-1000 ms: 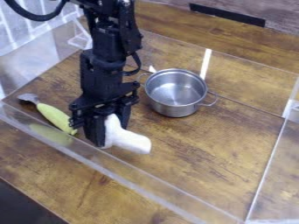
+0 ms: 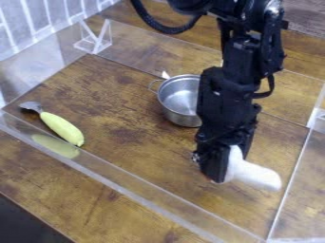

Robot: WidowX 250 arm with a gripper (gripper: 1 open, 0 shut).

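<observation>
The black gripper [image 2: 223,161] is shut on a white cylindrical object [image 2: 254,175], held at the right side of the wooden board near the clear front wall. A steel pot [image 2: 178,101] stands behind the arm, its right part hidden by it. A yellow banana-like object [image 2: 64,129] with a grey end lies at the left.
Clear plastic walls [image 2: 137,199] bound the wooden work area. The middle and left-centre of the board [image 2: 127,152] are bare.
The arm has swung from the left, beside the yellow object, to the right, carrying the white object with it, and now partly hides the pot.
</observation>
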